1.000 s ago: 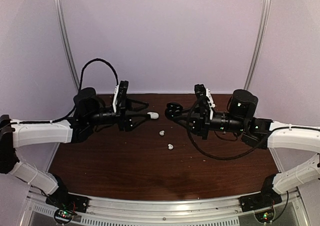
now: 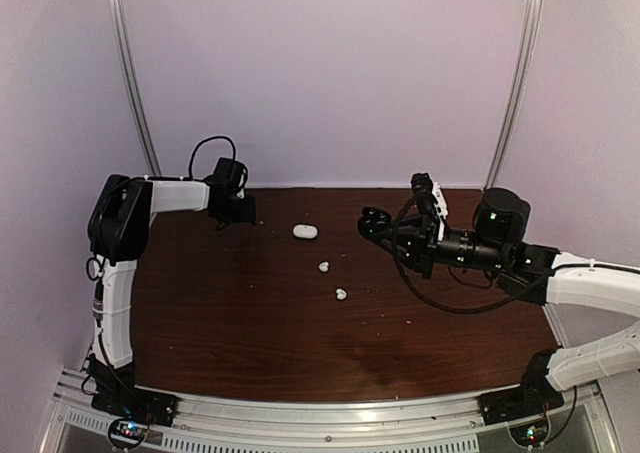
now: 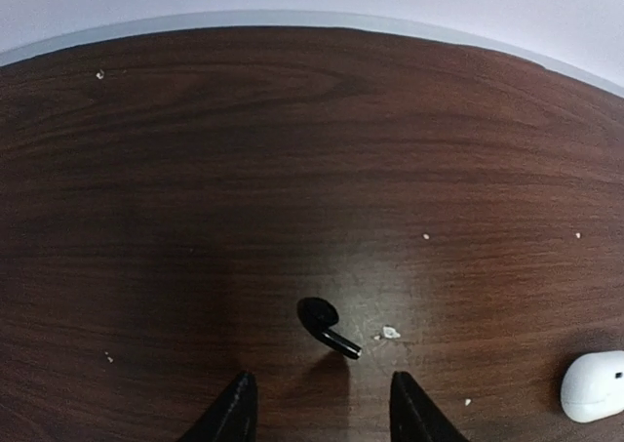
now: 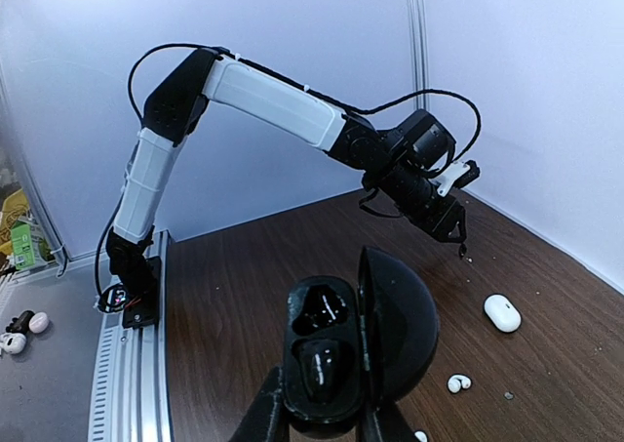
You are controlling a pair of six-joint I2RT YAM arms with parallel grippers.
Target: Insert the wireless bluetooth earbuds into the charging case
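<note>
A black earbud (image 3: 319,317) lies on the brown table in the left wrist view, its stem pointing toward lower right. My left gripper points down toward it, fingers apart on either side of the view below it, with nothing between them; in the top view this gripper (image 2: 246,211) covers the earbud's spot. My right gripper is shut on the black charging case (image 4: 322,340), held in the air with its round lid (image 4: 398,325) open. Two glossy hollows show in the case; whether one holds an earbud I cannot tell.
A closed white case (image 2: 305,231) lies right of the left gripper. Two white earbuds, one farther back (image 2: 324,267) and one nearer (image 2: 341,294), sit mid-table. The table's front and left areas are mostly clear. The back wall rises close behind the left gripper.
My left gripper has moved back and left, away from the charging case, and now points down over the black earbud. The right gripper, with the case, has shifted slightly right.
</note>
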